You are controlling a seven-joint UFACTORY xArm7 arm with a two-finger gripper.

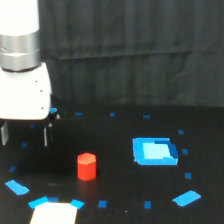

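A red block (87, 167) stands on the black table, left of the middle and toward the front. To its upper left, my gripper (25, 138) hangs pointing down at the left edge of the view. Its two thin dark fingers are apart, and nothing shows between them. The red block is clear of the fingers. Farther right lies a blue square (139, 150) with a pale patch (157, 151) inside it.
A pale square (54, 214) is cut off by the bottom edge, with blue strips beside it. Another blue strip (187, 198) lies at the lower right, one (17, 187) at the left. Small blue marks dot the table. Dark curtain hangs behind.
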